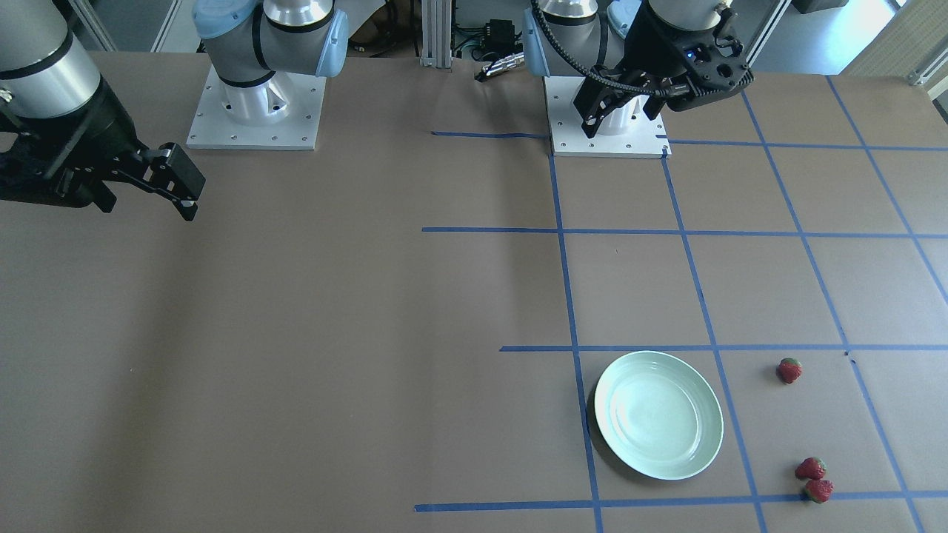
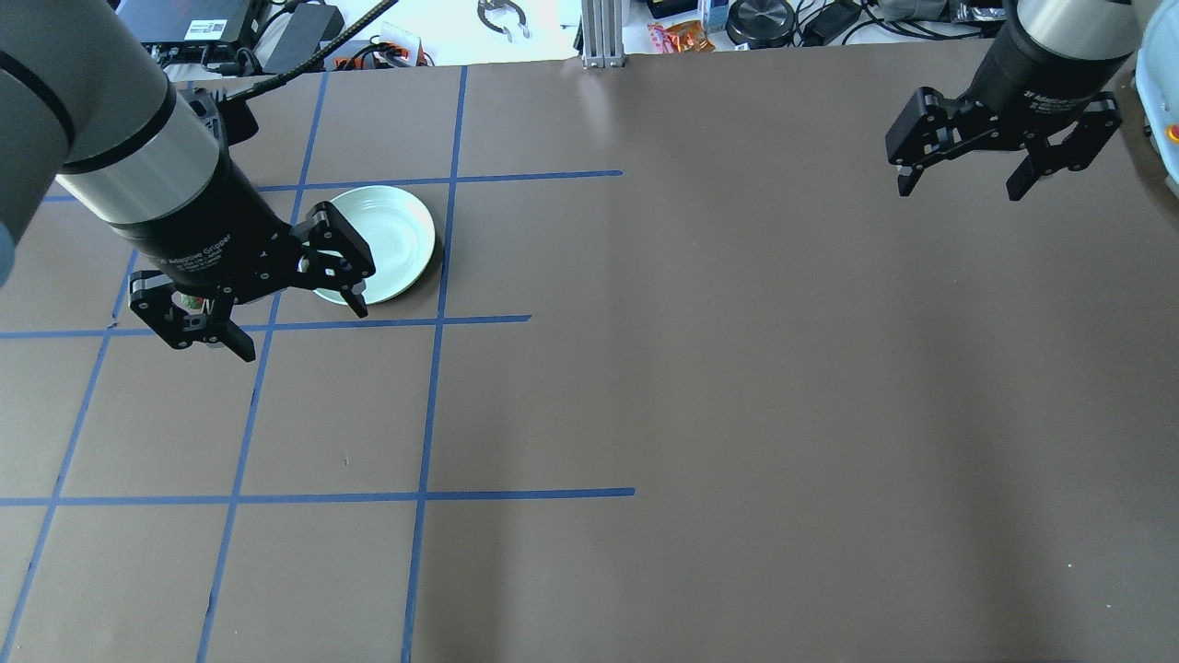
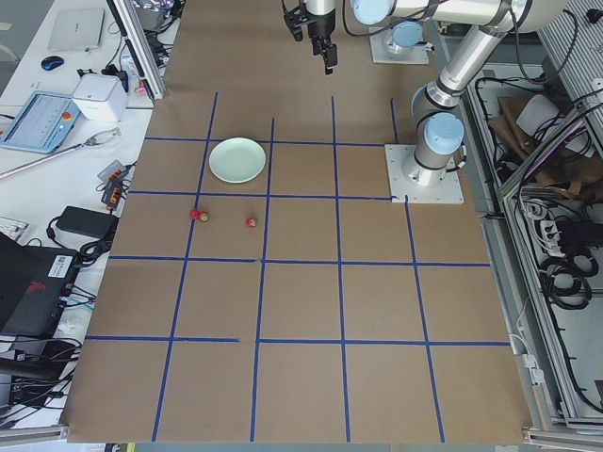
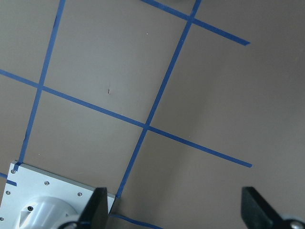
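Note:
A pale green-white plate (image 1: 658,414) (image 3: 236,160) (image 2: 389,238) rests on the taped grid. To its side lie several strawberries: one alone (image 1: 789,370) (image 3: 252,222) and two touching (image 1: 815,480) (image 3: 200,215). In the top view the arm partly covers them. The gripper (image 2: 304,333) hangs high above the grid at the robot's base, with its fingers apart and nothing between them; in the left wrist view its fingertips (image 4: 259,210) frame bare tabletop and part of the base plate (image 4: 50,188).
A second arm's gripper (image 1: 151,191) hangs over the bare side of the table (image 1: 293,337), which is clear. Cables and equipment line the table's edges. Most of the grid is free.

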